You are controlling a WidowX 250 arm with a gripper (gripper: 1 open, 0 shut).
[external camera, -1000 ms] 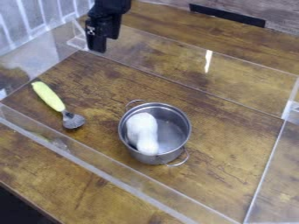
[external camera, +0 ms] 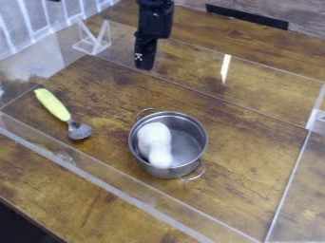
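Observation:
My black gripper hangs at the top centre, toward the back of the wooden table, pointing down; its fingers look close together, with nothing visible between them. A metal pot with two wire handles stands right of centre in the lower half, holding a white elongated object. A yellow-handled metal utensil, like a scoop, lies on the table at the left, apart from the pot.
Clear plastic panels surround the work area on the sides and front. The wooden table is bare behind and right of the pot, and between the gripper and the pot.
My gripper has moved right from the upper left of centre and now hangs more upright and slightly lower in the view. The pot and utensil are unchanged.

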